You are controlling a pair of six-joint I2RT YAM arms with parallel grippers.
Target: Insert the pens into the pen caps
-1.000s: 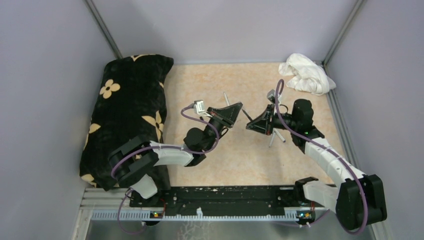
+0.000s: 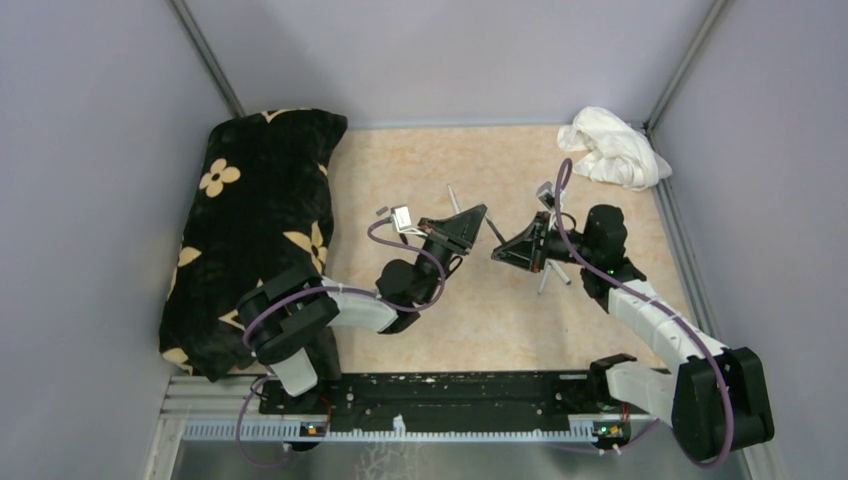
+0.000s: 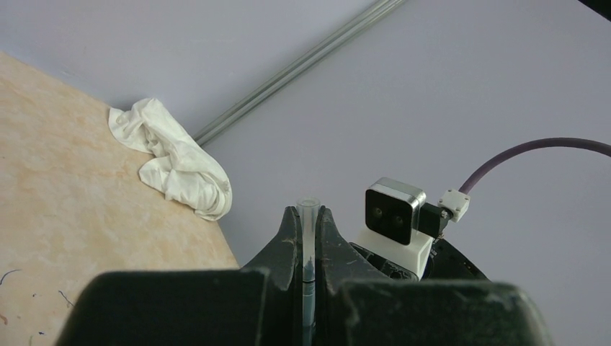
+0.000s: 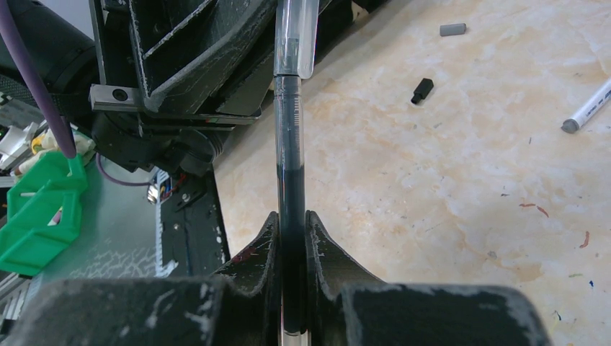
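Observation:
In the left wrist view, my left gripper is shut on a slim clear pen cap (image 3: 308, 238), whose rounded end shows just beyond the fingertips. My right gripper is shut on a transparent pen (image 4: 291, 187) with dark ink. At the top of the right wrist view, the pen's far end meets the clear cap with its clip, and a narrow tip shows inside the cap. How deep it sits, I cannot tell. Seen from above, the pen (image 2: 495, 231) slants between the left gripper (image 2: 484, 210) and the right gripper (image 2: 497, 256), above the table.
On the table lie a white pen (image 2: 453, 197), two more pens (image 2: 560, 272) beneath the right gripper, a black cap (image 4: 423, 91) and a grey cap (image 4: 452, 29). A white cloth (image 2: 615, 148) occupies the back right, a black cushion (image 2: 250, 220) the left side. The table's front middle is clear.
The left arm has shifted slightly to the right, its tip now marginally closer to the pen's end. The right arm looks nearly still, and both grippers stay shut.

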